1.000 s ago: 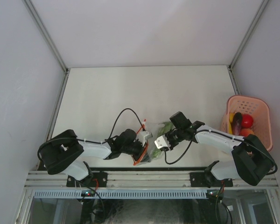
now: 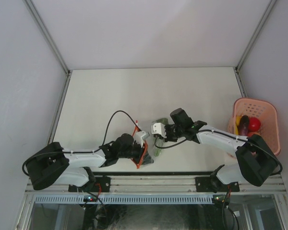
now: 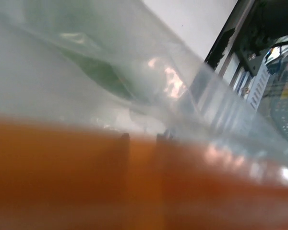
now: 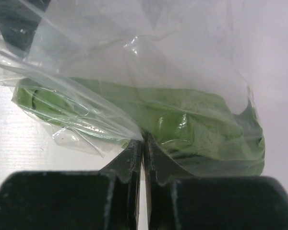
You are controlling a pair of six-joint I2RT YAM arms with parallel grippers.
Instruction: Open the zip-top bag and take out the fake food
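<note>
The clear zip top bag [image 2: 158, 151] with an orange opening band lies between my two grippers in the top view. Its orange band [image 3: 77, 167] spans the left wrist view close and blurred, over the left gripper's fingers. The left gripper is at that band; its two dark tips stand a little apart. Green fake food [image 4: 173, 127] shows through the film in the right wrist view. My right gripper is shut, and folds of clear film run together at its tips.
A pink basket [image 2: 273, 108] with several pieces of fake food, including a red one [image 2: 254, 124] and a dark purple one [image 2: 243, 126], stands at the right. The table [image 2: 110, 91] behind the arms is bare.
The right gripper has moved left and away from the table's front edge. The left gripper and the orange band have shifted left, and that arm sits further left.
</note>
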